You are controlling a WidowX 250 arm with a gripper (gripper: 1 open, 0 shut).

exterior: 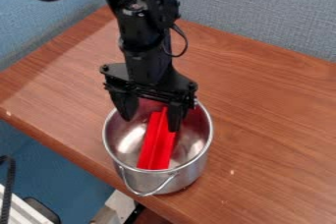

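Note:
A silver metal bucket (190, 169) with a wire handle stands on the wooden table near its front-left edge. Inside lie long red pieces (156, 144), side by side and leaning along the bucket's depth. My black gripper (151, 116) hangs over the bucket's opening, its two fingers apart at the left and right near the rim, above and around the upper ends of the red pieces. It is open; the red pieces' far ends are partly hidden behind it.
The wooden table (262, 110) is clear to the right and behind the bucket. Grey-blue partitions stand at the back and left. Cables and hardware show at the lower left, off the table.

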